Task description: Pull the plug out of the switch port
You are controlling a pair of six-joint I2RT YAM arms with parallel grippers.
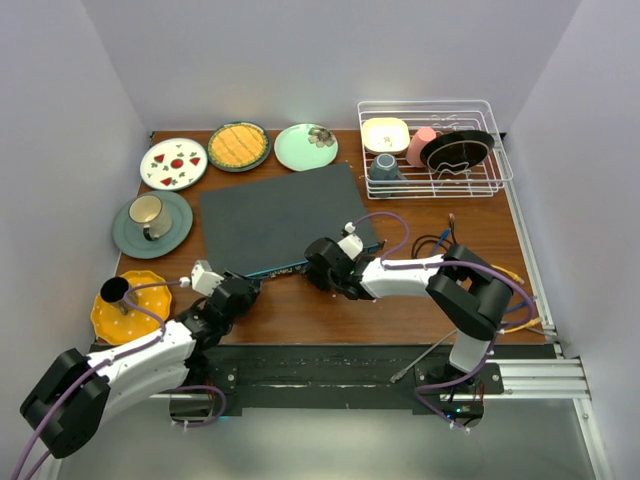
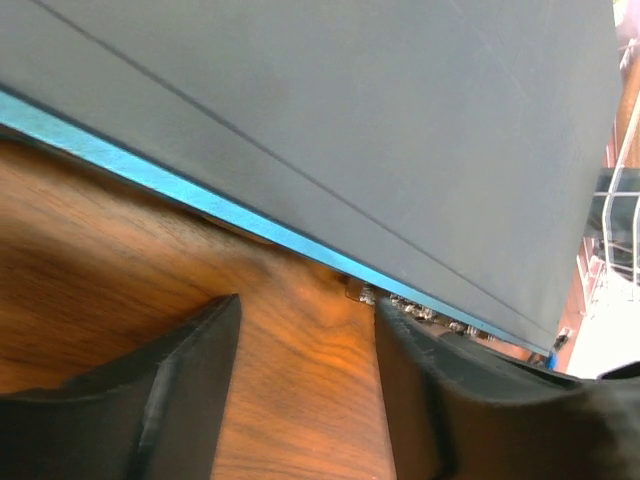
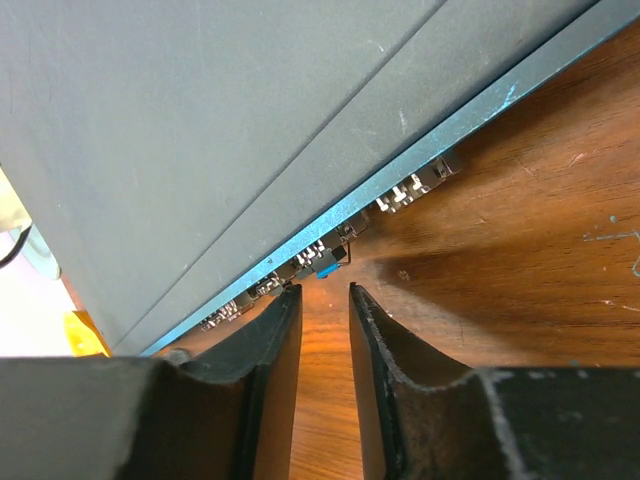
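Note:
The dark grey switch (image 1: 280, 210) lies on the wooden table, its blue front edge (image 3: 420, 150) facing the arms, with a row of metal ports (image 3: 400, 195) below it. A small blue-tabbed piece (image 3: 328, 268) shows at one port in the right wrist view. My left gripper is at the switch's front left, fingers apart, nothing visible between them. My right gripper is just below the ports; its fingertips are slightly apart, and I cannot make out what, if anything, is between them.
Plates line the back and left, with a mug (image 1: 148, 213) and a yellow dish (image 1: 140, 320) at left. A wire dish rack (image 1: 470, 185) stands at back right, cables (image 1: 440, 240) lie on the right. Bare table lies in front of the switch.

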